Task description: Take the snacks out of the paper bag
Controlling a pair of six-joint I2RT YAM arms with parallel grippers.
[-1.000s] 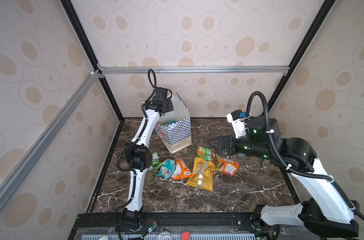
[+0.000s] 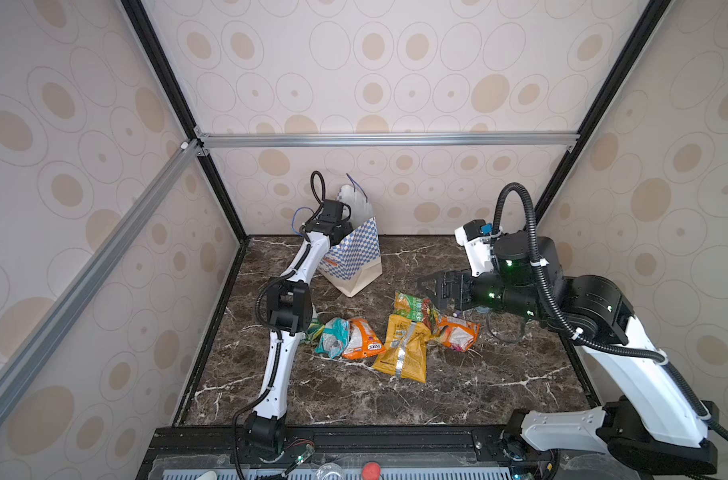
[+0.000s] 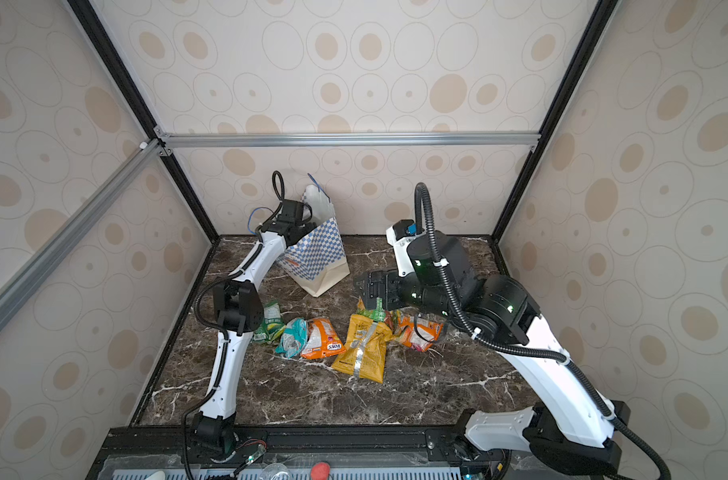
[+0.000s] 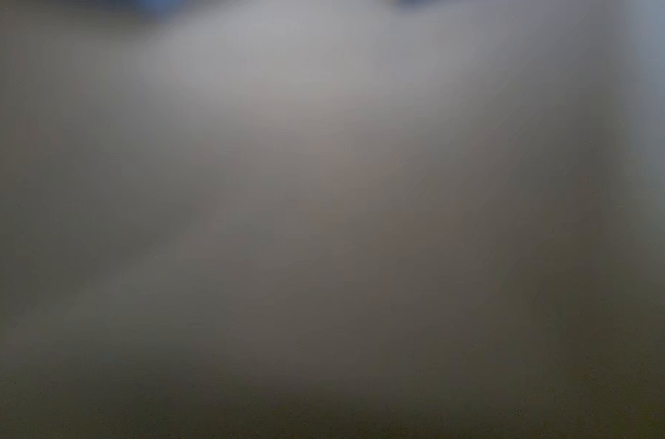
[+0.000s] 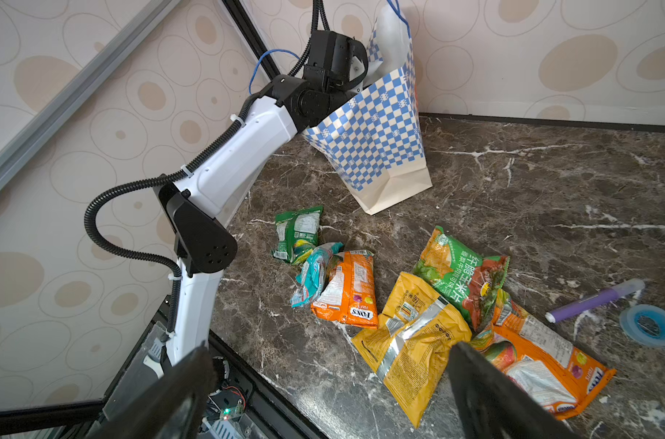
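Note:
A blue-checked paper bag (image 2: 349,260) stands at the back, tilted. My left gripper (image 2: 339,228) reaches into its mouth; the fingers are hidden, and the left wrist view shows only blurred dim paper. On the counter lie green (image 5: 297,232) and teal (image 5: 310,278) packs, an orange pack (image 5: 344,289), a yellow pack (image 5: 409,344), a green corn-snack pack (image 5: 460,270) and another orange pack (image 5: 544,358). My right gripper (image 3: 370,288) hangs above the right packs, its fingers apart in the right wrist view.
A purple marker (image 5: 588,301) and a blue tape roll (image 5: 648,327) lie right of the packs. Patterned walls and frame rails surround the counter (image 2: 259,384). The back right of the counter is clear.
My left gripper has moved down and right into the bag, which has tipped and shifted with it. The right arm and the packs on the counter are unchanged.

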